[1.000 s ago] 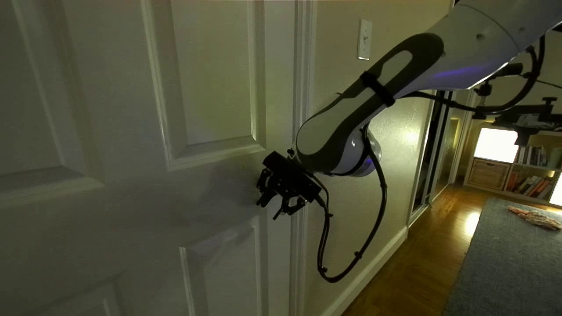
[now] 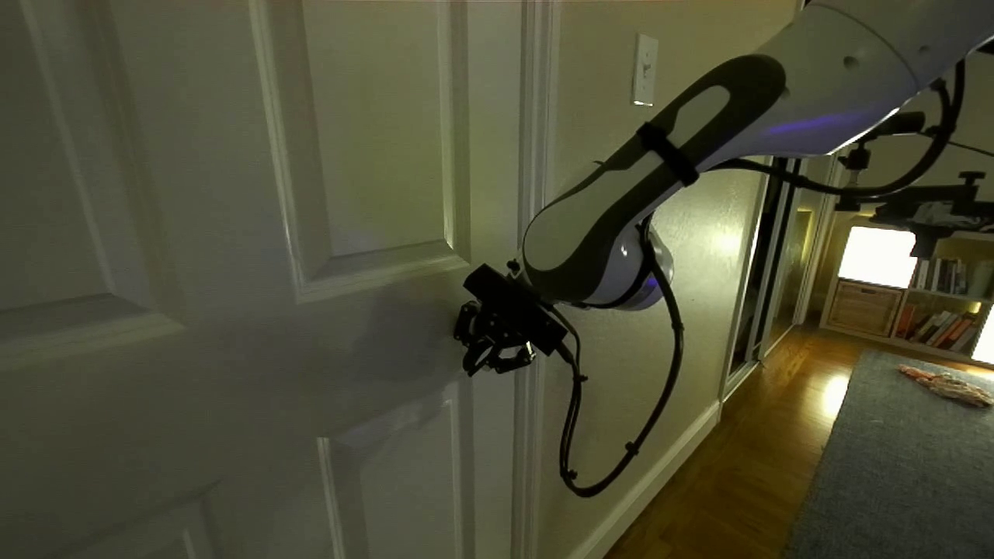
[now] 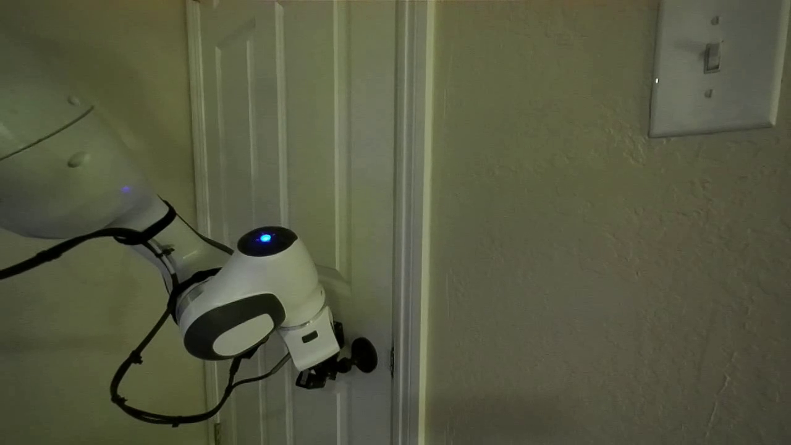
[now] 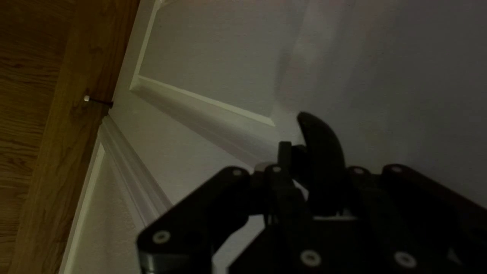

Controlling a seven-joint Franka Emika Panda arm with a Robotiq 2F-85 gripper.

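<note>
A white panelled door (image 2: 373,345) stands flush with its frame. Its black handle has a round base (image 3: 363,355) near the door's edge in exterior view 2. From the wrist, the dark curved end of the door handle (image 4: 322,150) rises between the finger linkages. My gripper (image 2: 473,371) is shut on that handle, close against the door face. Black on black in dim light hides exactly where the pads touch. In exterior view 2 the arm's white wrist covers most of the gripper.
The door frame (image 2: 533,419) and a textured wall (image 3: 578,259) lie right beside the gripper. A light switch (image 2: 644,70) sits higher on the wall. A cable (image 2: 672,373) loops below the wrist. Wooden floor (image 4: 41,137) lies below.
A second ago the fingers were spread apart; now they have come together around the handle. The arm has barely moved, and the door looks the same.
</note>
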